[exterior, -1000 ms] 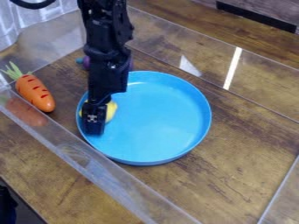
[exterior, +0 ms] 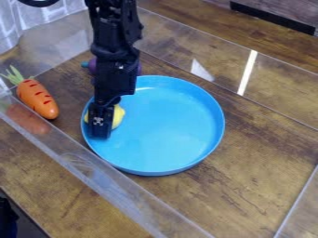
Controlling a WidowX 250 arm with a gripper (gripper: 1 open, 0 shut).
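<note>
The black gripper reaches down into the left part of a blue plate, shut on a small yellow object. Its fingers partly hide the object, so its full shape cannot be told.
An orange toy carrot with green leaves lies left of the plate. A purple object behind the arm is mostly hidden. A clear plastic edge crosses the lower left. The wooden table is free to the right.
The arm and gripper have shifted very slightly at the plate's left side. The plate and carrot look the same.
</note>
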